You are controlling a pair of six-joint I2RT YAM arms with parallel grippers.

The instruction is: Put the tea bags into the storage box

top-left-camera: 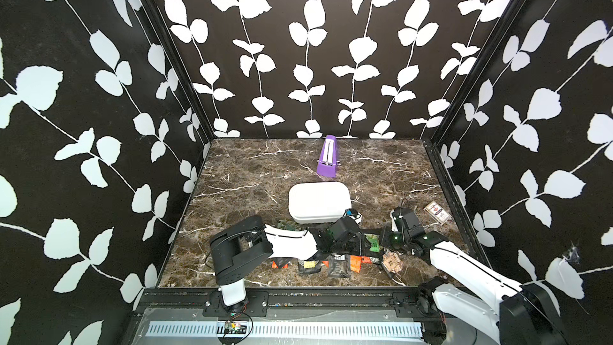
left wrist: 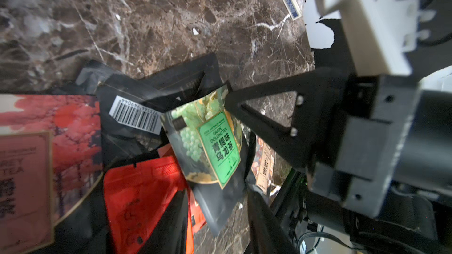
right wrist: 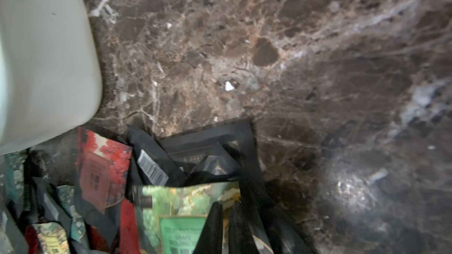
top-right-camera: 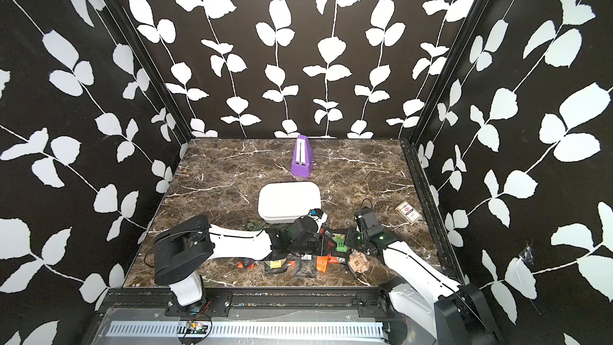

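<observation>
My right gripper is shut on the green grape oolong tea bag (left wrist: 219,145), gripping it by its edge near the table. Just left of it hovers my left gripper, its fingers parted around empty space, pointed at that bag. Red tea bags (left wrist: 141,202) and black pouches (right wrist: 207,145) lie beneath and around in a pile along the table's front. The white storage box (top-left-camera: 319,199) sits behind the pile, its top white and smooth.
A purple metronome-like object (top-left-camera: 327,156) stands at the back centre. A small card pack (top-left-camera: 438,212) lies at the right. The table's back and sides are mostly clear.
</observation>
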